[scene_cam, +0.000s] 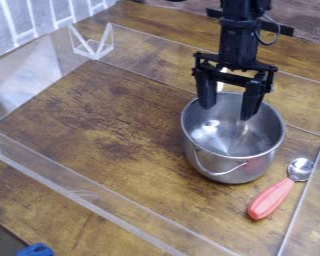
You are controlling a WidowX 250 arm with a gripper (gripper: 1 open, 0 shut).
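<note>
A large steel pot (234, 150) with a wire handle stands at the right of the wooden table. My black gripper (232, 100) points down over the pot's mouth, its two fingers apart and open, their tips at about the far part of the opening. To the right of the pot lies a spoon (275, 194) with a pink handle and a metal head.
A wide bare stretch of table (96, 120) fills the left. Clear plastic walls edge the work area. A small pale object behind the gripper is mostly hidden. A blue object (35, 249) sits at the bottom-left corner.
</note>
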